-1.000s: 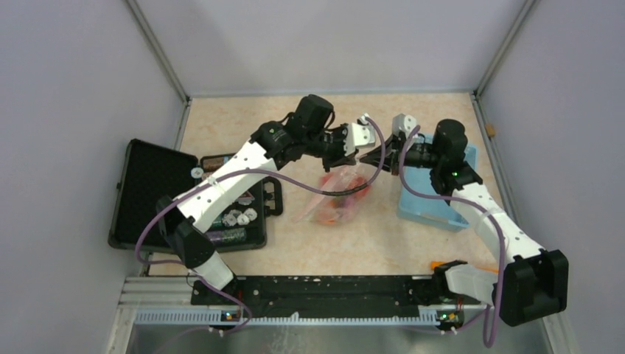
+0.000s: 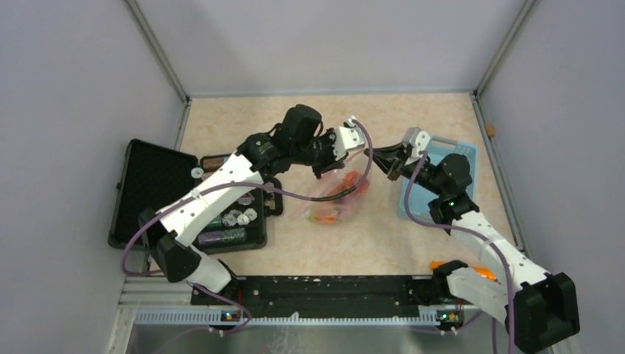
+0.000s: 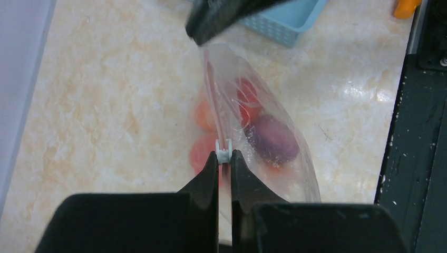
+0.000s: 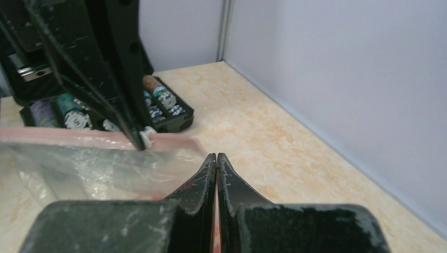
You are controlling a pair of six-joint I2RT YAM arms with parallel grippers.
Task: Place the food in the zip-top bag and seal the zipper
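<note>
A clear zip top bag [image 3: 284, 158] with a pink zip strip [image 3: 212, 92] hangs in the middle, holding red and orange food [image 3: 250, 100] and a purple piece [image 3: 274, 138]. My left gripper is shut on the white zipper slider [image 3: 223, 152], part-way along the strip. At the strip's far end my right gripper is shut. Its fingertips stand right at the bag's upper corner [image 4: 192, 146]; whether thin film lies between them is hidden. From above, the left arm and its hose cover part of the bag [image 2: 335, 206].
To the right, partly under the right arm, stands a blue basket [image 2: 468, 147]. An open black case [image 2: 254, 240] with several chip rolls lies at the left. An orange object [image 2: 483, 273] sits by the front right. The table behind the bag is clear.
My left gripper has moved left, away from the right one, and a little toward the front. The right wrist has tilted and come slightly forward, its tips staying near the bag's corner.
</note>
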